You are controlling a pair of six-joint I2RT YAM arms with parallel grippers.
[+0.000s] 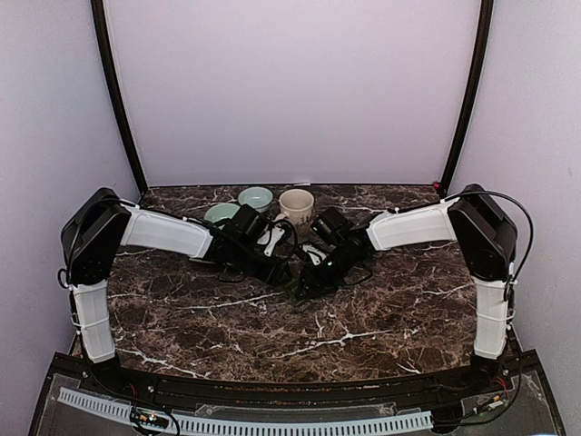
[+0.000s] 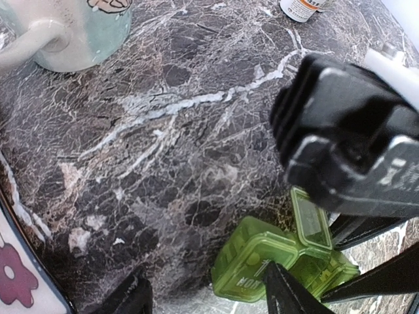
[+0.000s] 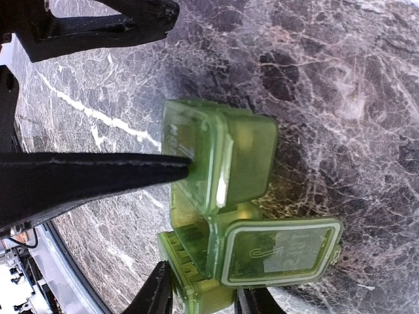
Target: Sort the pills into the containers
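Note:
A translucent green pill organizer (image 2: 252, 258) (image 3: 249, 157) with several lidded compartments, at least one lid raised, is at the centre of the marble table between both grippers. My right gripper has its fingertips at one end of it, seen at the bottom of the right wrist view; whether they grip it is unclear. My left gripper is part open, with one dark finger (image 3: 85, 183) against the side of a compartment and the other finger (image 3: 111, 36) apart from it.
Behind the grippers stand a mug (image 1: 297, 207) and pale bowls (image 1: 255, 198). A small white pill bottle (image 2: 298, 8) is near the mug in the left wrist view, and a flower-patterned object (image 2: 16, 268) lies at its left edge. The table front is clear.

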